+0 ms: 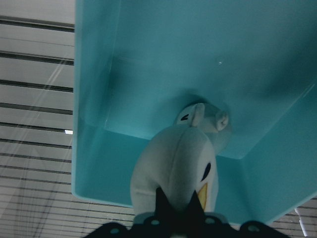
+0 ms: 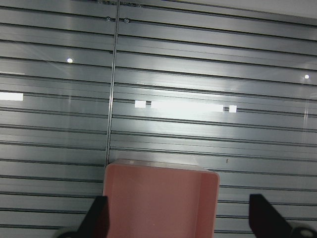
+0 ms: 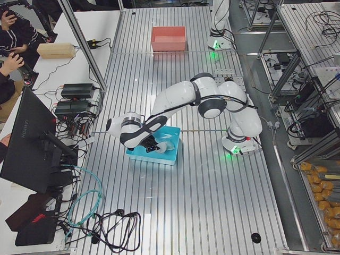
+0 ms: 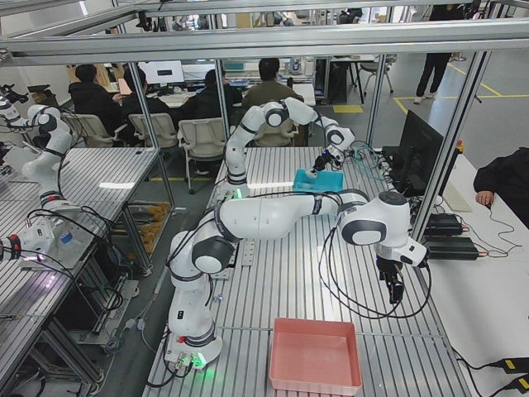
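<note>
My left gripper is shut on a pale plush toy [image 1: 163, 163] with an orange beak, held down inside the blue bin [image 3: 137, 157]. A second small plush [image 1: 215, 129] lies on that bin's floor, partly hidden behind the held one. My right gripper is open above the slatted table near the pink bin [image 4: 314, 376], with nothing seen between its fingers; the pink bin looks empty.
The slatted metal table [image 3: 202, 196] is clear around the bins. A monitor [image 3: 26, 149], power units and coiled cables [image 3: 117, 234] line the side in the camera left view. Frame posts rise at the edges.
</note>
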